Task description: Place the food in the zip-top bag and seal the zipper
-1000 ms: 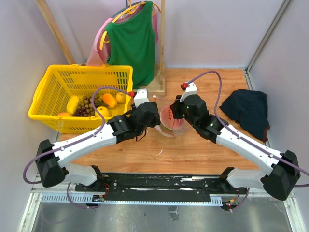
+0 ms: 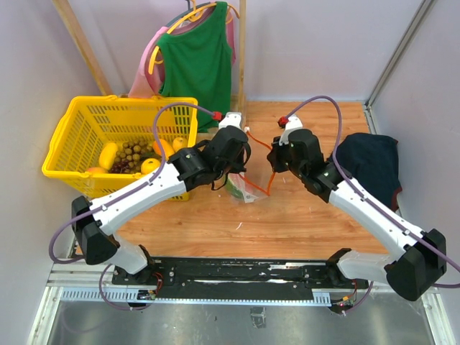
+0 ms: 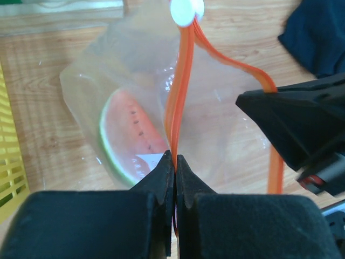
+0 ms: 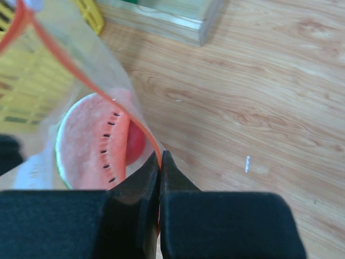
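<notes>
A clear zip top bag (image 3: 215, 113) with an orange zipper rim (image 4: 89, 81) stands between my two arms, its mouth spread into a loop. Inside the bag rests a watermelon slice with red flesh and green rind; a second red piece (image 4: 136, 143) shows beside it in the right wrist view. The white zipper slider (image 3: 186, 9) sits at the far end of the rim. My left gripper is shut on one side of the orange rim. On the opposite side, my right gripper is shut on the rim too.
A yellow basket (image 2: 68, 169) of fruit stands at the left, close to my left arm. Behind the bag is a wooden rack with a green top (image 2: 201, 68). A dark cloth (image 2: 368, 164) lies at the right; the table's front is clear.
My left gripper has shifted right and away from the front edge; the right one has moved slightly right. The orange rim now spreads as an open loop, and the watermelon is mostly covered from above.
</notes>
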